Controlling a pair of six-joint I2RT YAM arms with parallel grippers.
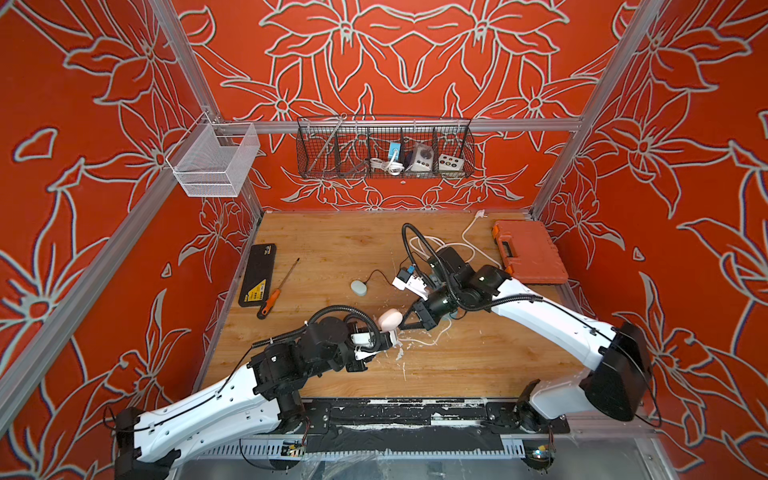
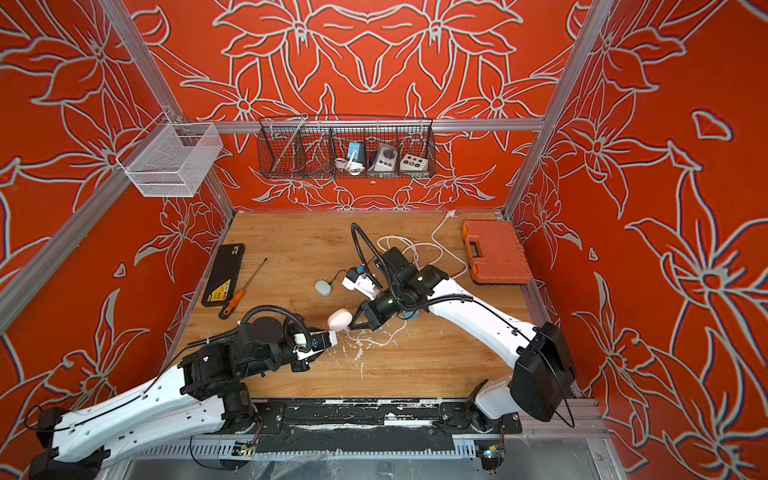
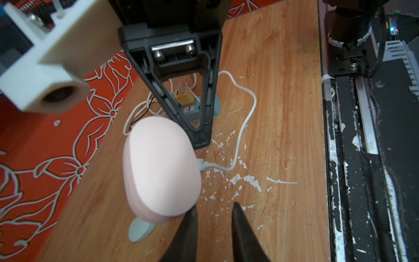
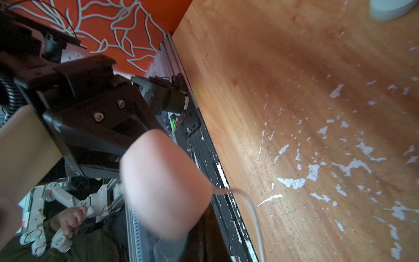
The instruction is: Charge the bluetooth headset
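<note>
A pale pink headset case (image 1: 390, 319) with a white cable (image 3: 237, 146) at it is up between my two grippers above the front middle of the table. My left gripper is at the case from the front left, its fingers apart; whether they touch it is hard to tell. My right gripper is just right of the case, its fingers together. The cable runs to a power strip (image 3: 194, 112) with a yellow adapter (image 3: 184, 97).
A mint round puck (image 1: 358, 287) lies behind the case. An orange toolbox (image 1: 528, 252) is at right; a black box (image 1: 257, 274) and screwdriver (image 1: 280, 288) lie at left. Wire baskets (image 1: 384, 148) hang on the walls. The back left of the table has the black box and screwdriver on it.
</note>
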